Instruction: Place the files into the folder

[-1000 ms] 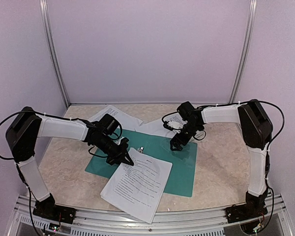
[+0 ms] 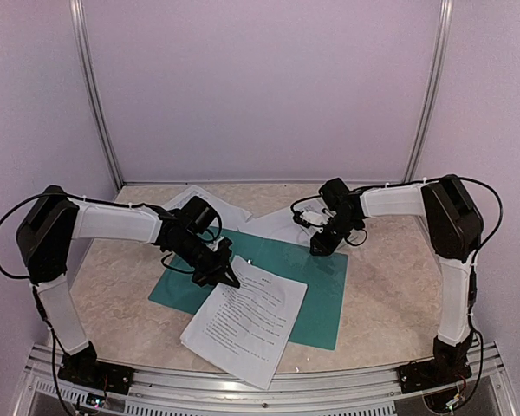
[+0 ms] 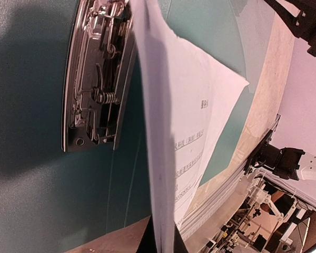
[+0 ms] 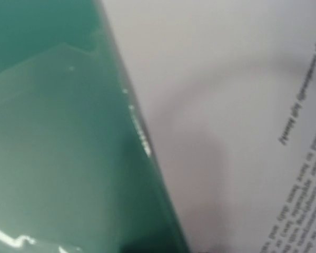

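Note:
The teal folder (image 2: 321,303) lies open on the table, with a stack of printed sheets (image 2: 243,325) over its front left part, hanging toward the table's front edge. My left gripper (image 2: 228,277) is shut on the top edge of those sheets; in the left wrist view their raised edge runs into it, beside the metal clip (image 3: 97,79). My right gripper (image 2: 319,244) is low at the folder's back right corner. Its view shows clear plastic (image 4: 47,158) on teal beside a printed sheet (image 4: 231,63); its fingers are too hidden to read.
More white sheets (image 2: 217,204) lie behind the folder at left and centre back. Bare table (image 2: 390,303) is free at the right and at the far left (image 2: 104,295). Walls enclose the back and both sides.
My right gripper has moved slightly right and up in the top view. My left gripper has shifted slightly right, and the sheets under it have moved a little with it.

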